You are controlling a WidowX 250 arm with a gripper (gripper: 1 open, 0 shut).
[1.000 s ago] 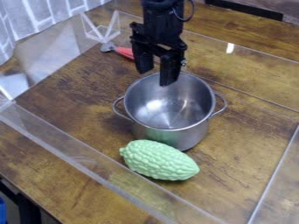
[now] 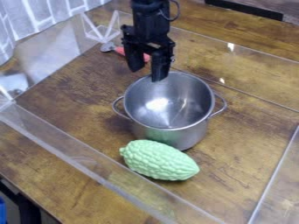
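My black gripper (image 2: 149, 59) hangs from the top of the camera view, over the back rim of a steel pot (image 2: 167, 115) with two wire handles. Its two fingers point down and stand apart, and I see nothing between them. A pale green bumpy melon-like vegetable (image 2: 159, 159) lies in front of the pot. A red object (image 2: 118, 50) with a grey end lies partly hidden behind the gripper at the back left.
Clear plastic walls edge the wooden table (image 2: 65, 96) on the left, front and right. Bare wood is free left of the pot and to its right.
Since about a second ago my gripper has moved a little to the left. A second ago it stood similarly high. The pot and vegetable look unmoved.
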